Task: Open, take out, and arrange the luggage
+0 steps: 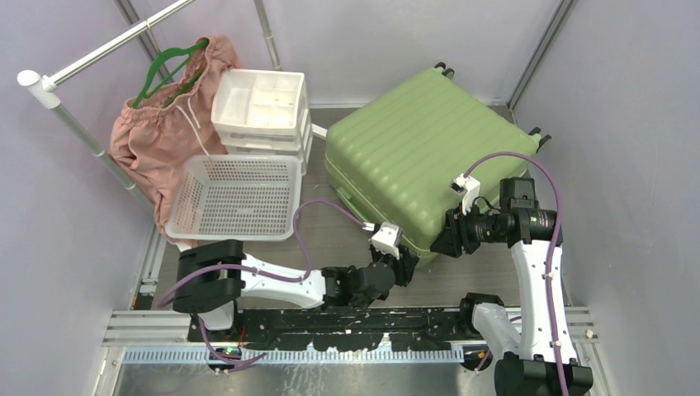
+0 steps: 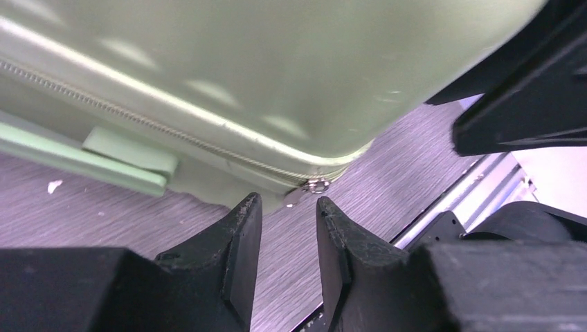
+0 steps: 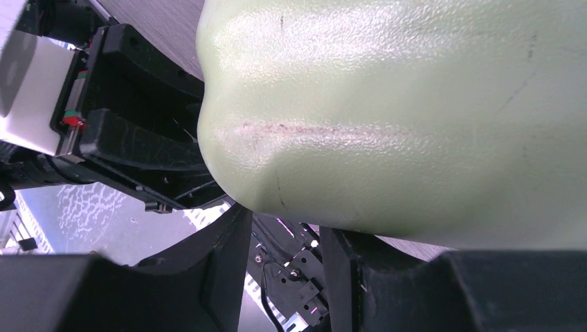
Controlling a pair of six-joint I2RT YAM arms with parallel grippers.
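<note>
The green ribbed suitcase (image 1: 417, 140) lies flat on the grey floor, its zipper (image 2: 138, 121) along the side facing the arms. A metal zipper pull (image 2: 297, 194) hangs at the front corner. My left gripper is part open just below that pull, with nothing visibly between its fingers. My right gripper is part open against the suitcase's corner, its fingertips at the lower edge of the shell. A side handle (image 2: 76, 159) shows left of the zipper pull.
A white mesh basket (image 1: 231, 198), stacked clear drawers (image 1: 257, 99) and a pink bag (image 1: 148, 157) on a rack fill the left. Walls stand close behind and to the right. A little bare floor lies in front of the suitcase.
</note>
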